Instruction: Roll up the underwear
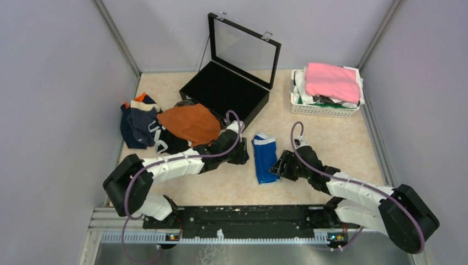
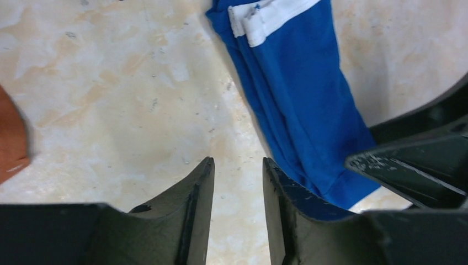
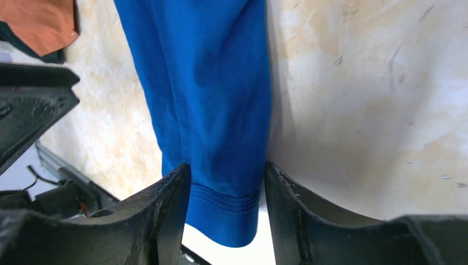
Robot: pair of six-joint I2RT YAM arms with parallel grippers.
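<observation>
The blue underwear (image 1: 265, 157) lies folded into a long strip in the middle of the table, its white waistband (image 2: 280, 16) at the far end. At the near end, my right gripper stands part open, its fingers apart on either side of the strip; one fingertip (image 3: 271, 175) is close against the fabric's edge. I cannot tell how deep the cloth sits between them. To the left of the strip, my left gripper is part open over bare table, with nothing between its fingers. Part of the near end is hidden by the right gripper in the top view.
An open black case (image 1: 249, 115) stands behind the left arm. Left of it lies a pile of clothes with an orange garment (image 1: 190, 124). A white basket (image 1: 323, 110) of folded cloth is at the back right. Bare table lies in front of the strip.
</observation>
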